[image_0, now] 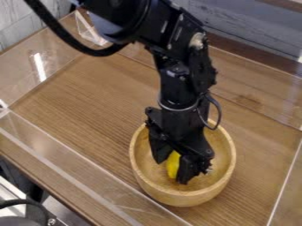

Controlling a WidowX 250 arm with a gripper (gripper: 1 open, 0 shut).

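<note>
A tan bowl [157,181] stands on the wooden table near the front right. The black arm reaches down from the top into it, and its gripper [176,160] is at the bowl's middle, shut on a yellow object [174,165]. The fingers partly hide the yellow object, so its full shape cannot be seen.
The wooden table [71,115] is clear to the left and behind the bowl. A pale wall runs along the back right, and clear strips line the table's left and right edges. Dark cables show at the lower left.
</note>
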